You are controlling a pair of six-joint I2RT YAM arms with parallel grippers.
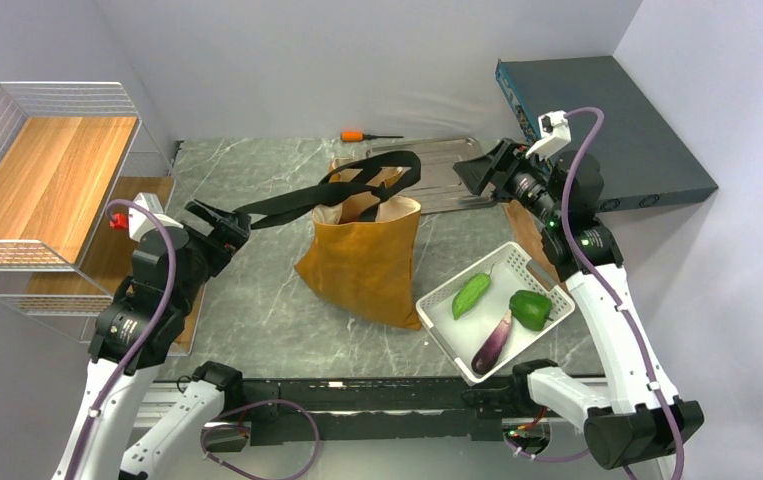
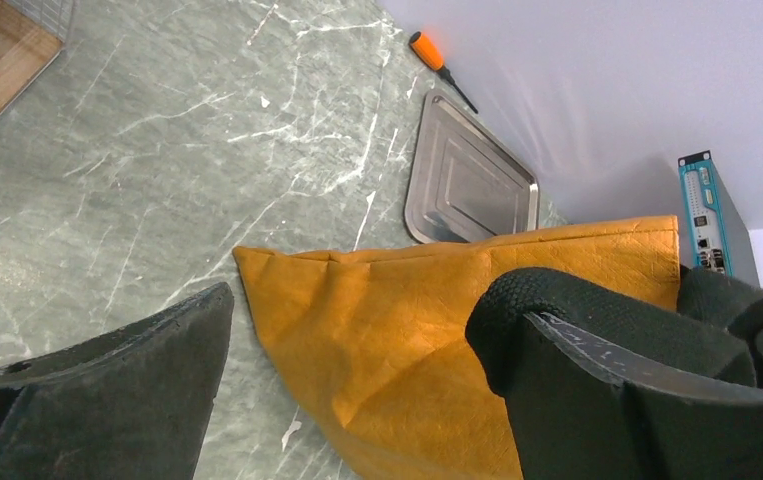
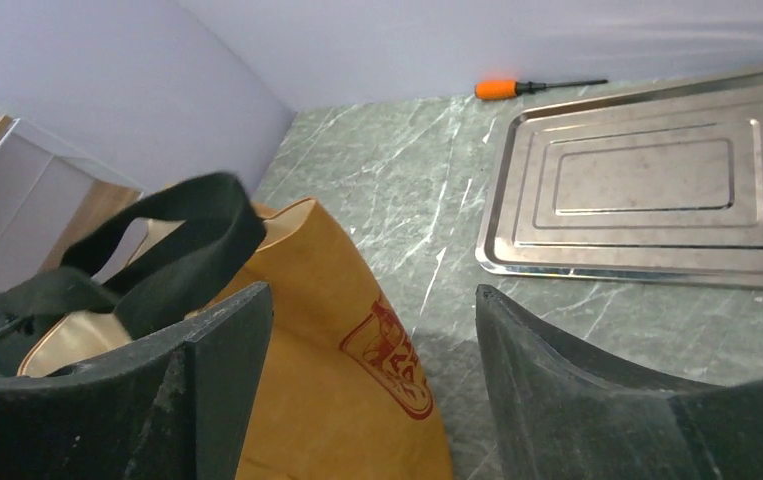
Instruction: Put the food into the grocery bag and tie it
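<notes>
The mustard-yellow bag (image 1: 367, 265) stands on the counter, and its inside is mostly hidden. Its dark straps (image 1: 292, 204) cross over the mouth and stretch left to my left gripper (image 1: 229, 222). That gripper's fingers are apart, with a strap (image 2: 607, 325) still looped against one finger. My right gripper (image 1: 479, 166) is at the bag's upper right, open and empty; in its wrist view a loose strap loop (image 3: 192, 240) lies left of the fingers. A long green vegetable (image 1: 472, 295), a green bell pepper (image 1: 530, 310) and an eggplant (image 1: 492, 342) lie in the white basket (image 1: 444, 346).
Behind the bag are a metal tray (image 1: 442, 157) and an orange screwdriver (image 1: 354, 135). A wire shelf (image 1: 67, 190) borders the left side, and a dark box (image 1: 607, 125) stands at the back right. Bare counter (image 1: 247, 300) shows left of the bag.
</notes>
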